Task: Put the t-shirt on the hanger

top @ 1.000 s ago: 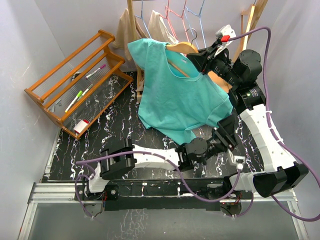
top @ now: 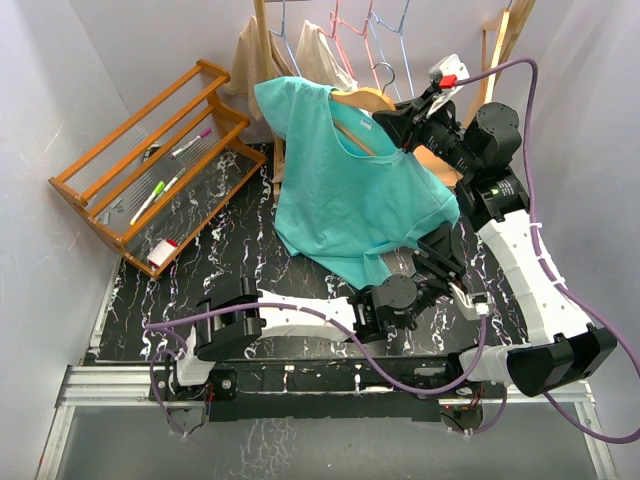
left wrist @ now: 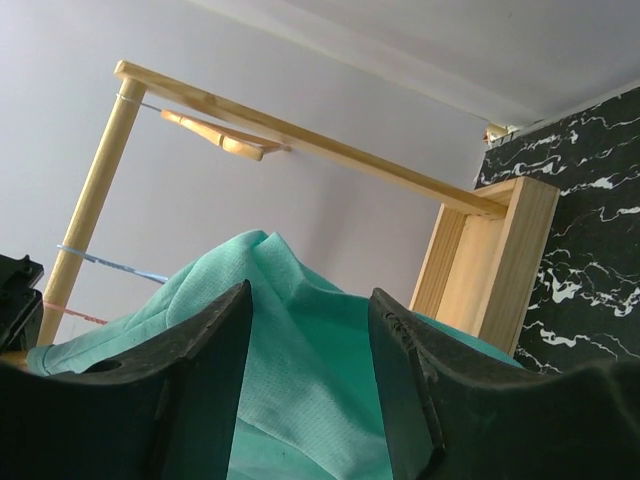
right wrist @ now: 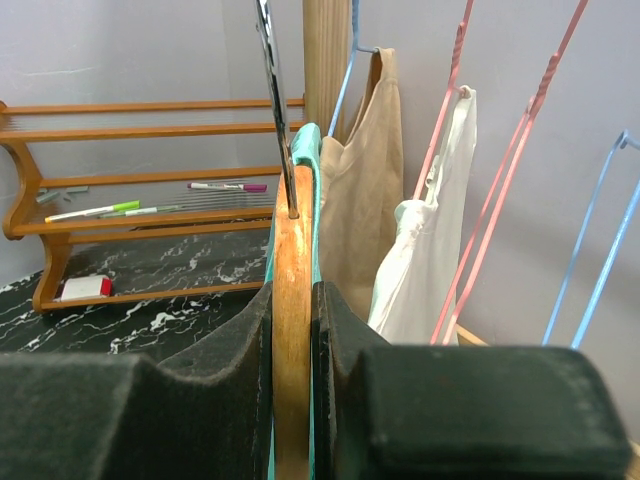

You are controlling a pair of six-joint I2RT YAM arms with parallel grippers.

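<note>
The teal t-shirt hangs draped over a wooden hanger, its collar open below the hanger bar. My right gripper is shut on the hanger, which stands upright between its fingers in the right wrist view, with teal cloth behind it. My left gripper is at the shirt's lower right; in the left wrist view its fingers stand apart, with a raised fold of teal cloth between and beyond them. Whether they touch the cloth is unclear.
A wooden rack with pens stands at the left. Behind the shirt, beige and white cloths hang on pink and blue hangers. The dark marble surface is bare around the left arm.
My left gripper has shifted slightly at the shirt's lower right. The right gripper and hanger moved a little to the left.
</note>
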